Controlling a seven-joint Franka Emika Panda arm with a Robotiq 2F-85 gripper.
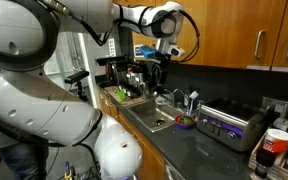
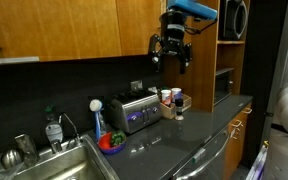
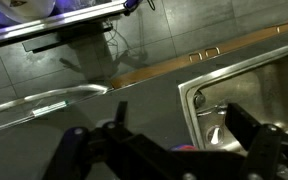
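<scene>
High above the counter, my gripper (image 1: 161,82) hangs pointing down, well clear of everything below. In the wrist view the gripper shows its two dark fingers wide apart, with nothing held between them. Below it lie the grey counter (image 3: 149,105) and the steel sink (image 3: 224,122). A colourful bowl (image 1: 186,122) with red and green in it stands beside the sink. Only a sliver of that bowl (image 3: 185,148) shows past the gripper in the wrist view.
A silver toaster (image 2: 137,109) stands against the back wall. To its right is a wooden rack (image 2: 185,103) with cups. A faucet (image 2: 75,129) rises behind the sink. Wooden cabinets (image 1: 229,35) hang overhead. The front counter (image 2: 159,150) is clear.
</scene>
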